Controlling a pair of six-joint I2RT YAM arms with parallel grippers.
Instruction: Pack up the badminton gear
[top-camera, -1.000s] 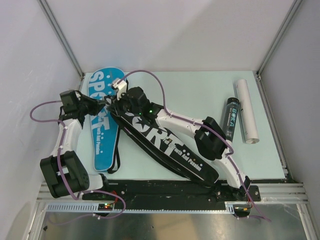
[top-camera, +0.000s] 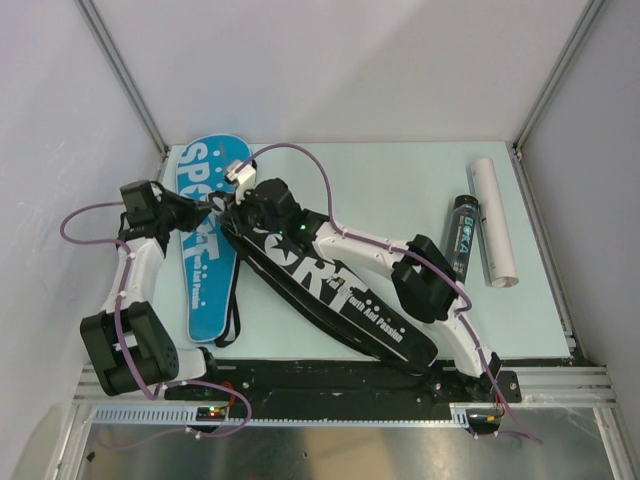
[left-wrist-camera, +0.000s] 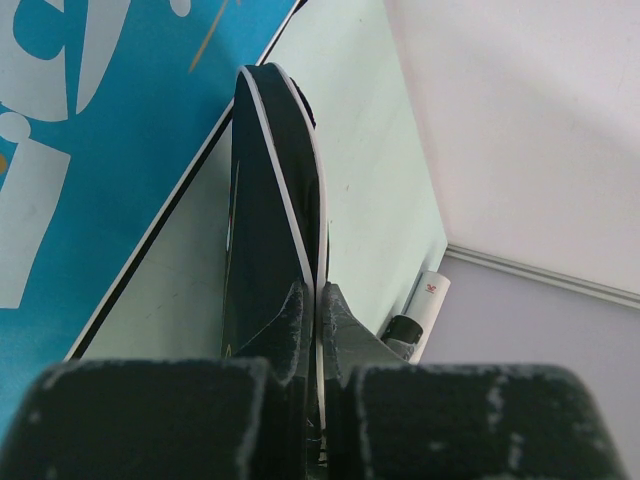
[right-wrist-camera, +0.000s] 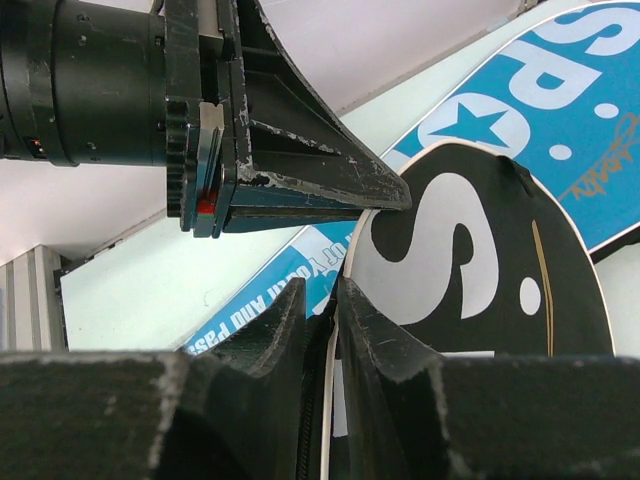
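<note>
A black badminton bag (top-camera: 345, 305) lies slanted across the table, its top end held up between my grippers. In the left wrist view, my left gripper is shut on the white-piped edge of that black bag (left-wrist-camera: 285, 190). My right gripper stands part open at the same edge, beside the left fingers (right-wrist-camera: 330, 185). The piping of the black bag (right-wrist-camera: 435, 235) runs between or just behind its fingertips; I cannot tell whether they touch a zip pull. A blue bag (top-camera: 207, 285) lies flat at the left, partly under the arms.
A black tube (top-camera: 460, 238) and a longer white tube (top-camera: 493, 225) lie side by side at the right. The table (top-camera: 400, 185) is otherwise clear at the back and centre. A black strap (top-camera: 233, 318) trails beside the blue bag.
The right arm and its gripper have shifted very slightly at the bag's top end. The left arm, the bags and the tubes have stayed in place.
</note>
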